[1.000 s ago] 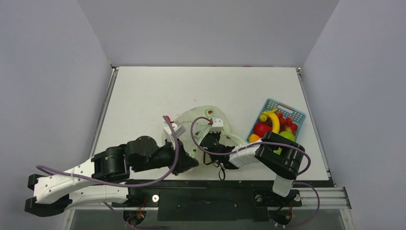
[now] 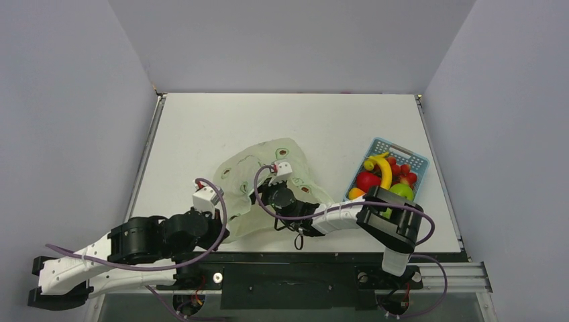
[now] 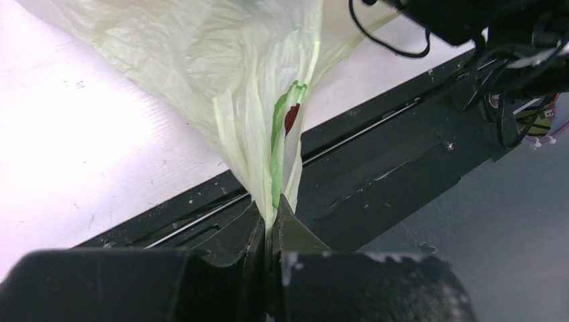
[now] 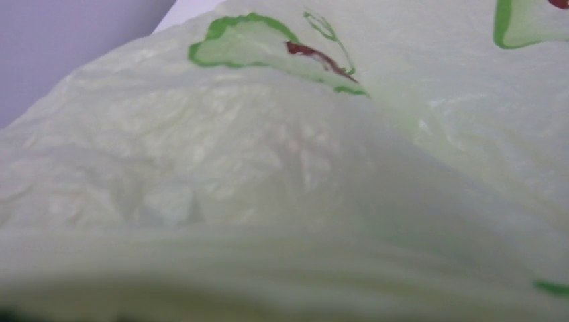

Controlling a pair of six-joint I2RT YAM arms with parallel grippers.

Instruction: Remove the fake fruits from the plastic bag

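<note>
The pale green plastic bag (image 2: 255, 161), printed with avocados, lies spread over the front middle of the table. A gathered strand of the bag (image 3: 258, 134) runs down into my left gripper, which is shut on it near the table's front edge. My right gripper (image 2: 256, 196) is at the middle of the bag. In the right wrist view the bag's film (image 4: 268, 168) covers nearly everything, so that gripper's fingers are hidden. No fruit shows in or under the bag.
A blue basket (image 2: 419, 163) on the right of the table holds several fake fruits, including a banana (image 2: 385, 173), a red fruit (image 2: 367, 180) and a green apple (image 2: 402, 190). The back of the white table (image 2: 288, 114) is clear.
My left gripper has swung left and toward the front edge, drawing the bag out wider. The right gripper has shifted a little to the left over the bag. The basket has stayed put.
</note>
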